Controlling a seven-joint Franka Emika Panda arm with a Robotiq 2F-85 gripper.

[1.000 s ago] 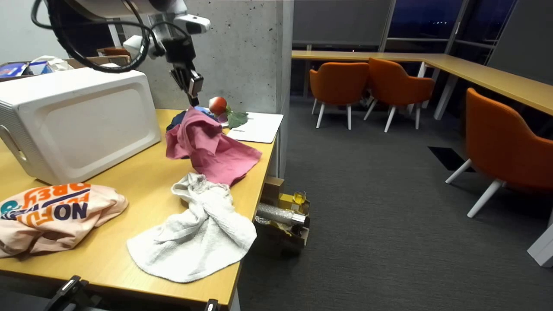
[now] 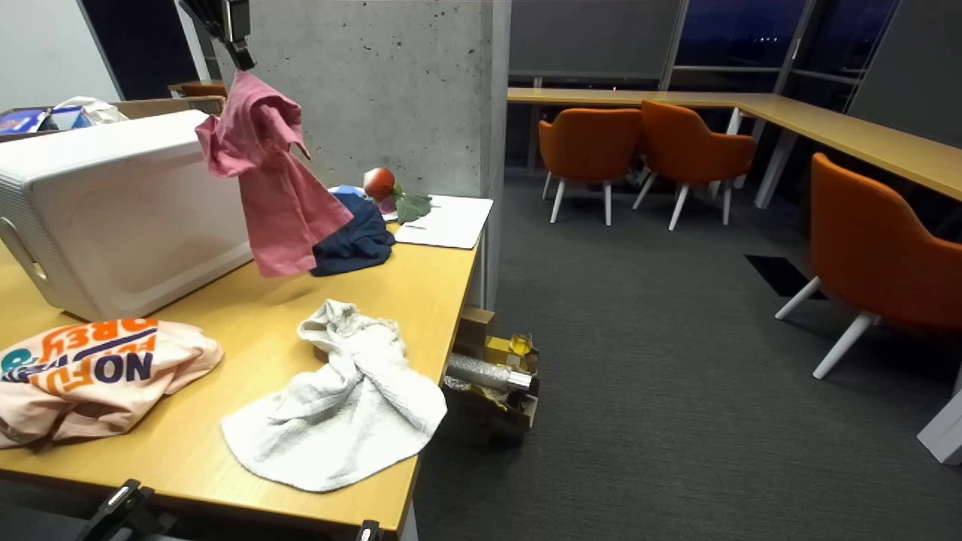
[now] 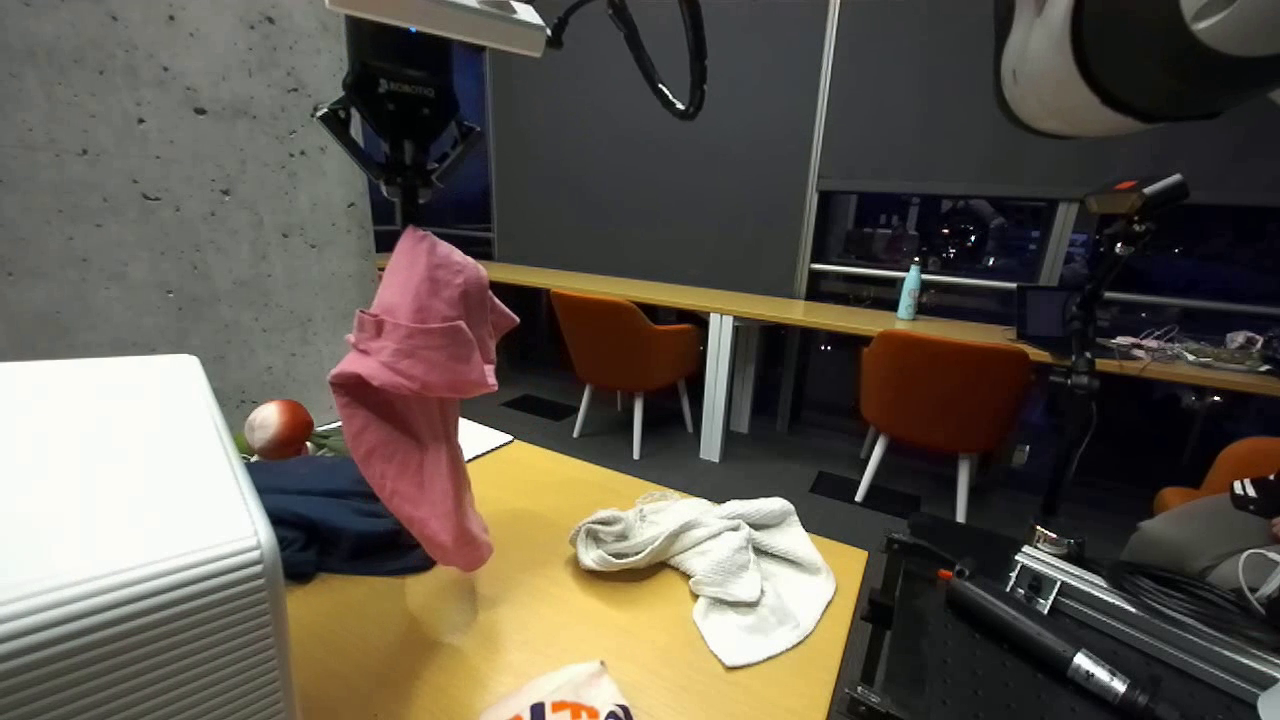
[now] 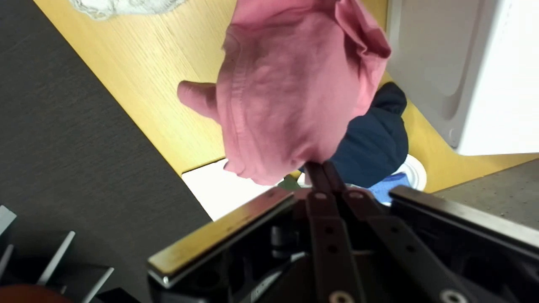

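A pink cloth (image 2: 270, 180) hangs in folds above the table, clear of its surface. My gripper (image 2: 245, 64) is shut on the cloth's top end, as exterior view 2 also shows, with the gripper (image 3: 411, 216) pointing straight down. From the wrist, the pink cloth (image 4: 288, 96) spreads out beyond the closed fingertips (image 4: 317, 174), and the pinched bit itself is barely visible. Behind the hanging cloth lies a crumpled navy cloth (image 2: 358, 239) on the table.
A white microwave-like box (image 2: 135, 225) stands close by on the left. A white towel (image 2: 352, 415) and a peach printed cloth (image 2: 99, 379) lie nearer the front. A white board (image 2: 451, 221) and a red-and-white vegetable (image 2: 379, 184) sit at the back. Bare table (image 3: 540, 564) shows between the cloths.
My gripper has risen and moved left toward the box. The pink cloth has gone with it, from lying partly on the table to hanging free, and more of the navy cloth shows.
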